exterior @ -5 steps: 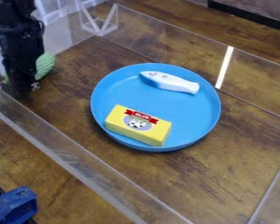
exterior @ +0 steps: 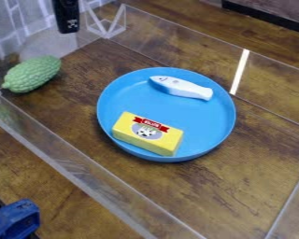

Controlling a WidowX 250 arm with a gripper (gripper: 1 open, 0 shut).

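Observation:
A bumpy green vegetable (exterior: pixel 33 73) lies on the wooden floor of the clear-walled workspace at the left. Above it, at the top left edge, only a dark tip of my gripper (exterior: pixel 66 21) shows, too little to tell whether it is open or shut. A blue plate (exterior: pixel 205 127) holds a white fish-shaped object (exterior: pixel 177 86) toward its back and a yellow box with a red label (exterior: pixel 147 140) toward its front.
Clear plastic walls run along the left and front. A blue object (exterior: pixel 12 220) sits at the lower left outside them. Bare wood (exterior: pixel 264 140) lies right of the plate.
My gripper has risen up and away from the green vegetable, mostly out of view. The vegetable, which was behind the gripper, is now fully visible.

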